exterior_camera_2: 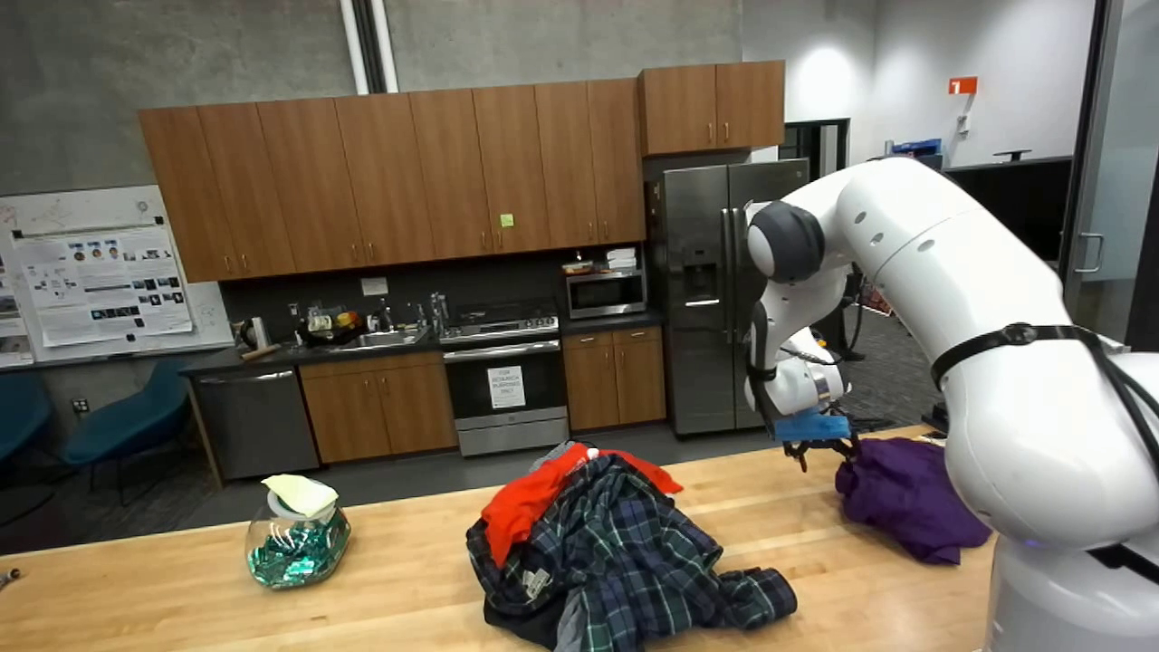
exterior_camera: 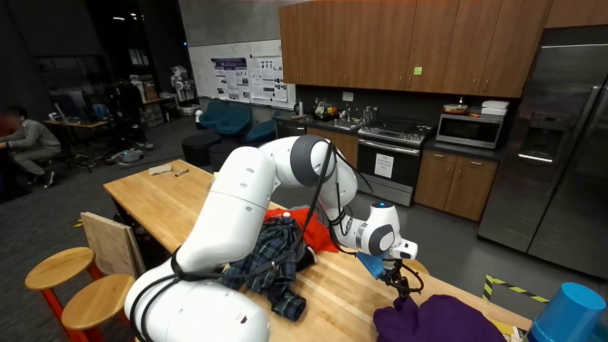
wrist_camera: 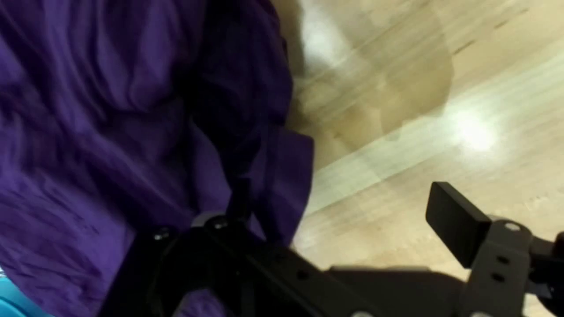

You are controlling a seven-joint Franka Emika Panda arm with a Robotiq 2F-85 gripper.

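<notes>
A crumpled purple cloth (exterior_camera: 439, 322) lies at the right end of the wooden table. My gripper (exterior_camera: 402, 290) is low over the cloth's far-left edge in the first exterior view. In the wrist view the gripper stands open: one finger is at the cloth's edge, the other finger (wrist_camera: 458, 224) over bare wood. Purple fabric (wrist_camera: 283, 174) bulges up beside the left finger; whether they touch is unclear. From the second exterior view, my gripper (exterior_camera_2: 817, 444) is just left of the purple cloth (exterior_camera_2: 913, 494).
A heap of plaid and red clothing (exterior_camera_2: 641, 543) covers the table's middle. A glass bowl (exterior_camera_2: 299, 549) with green contents stands farther left. A stack of cups, the top one blue, sits right of the purple cloth in the first exterior view. Bare tabletop (exterior_camera: 342, 293) lies between the heap and the cloth.
</notes>
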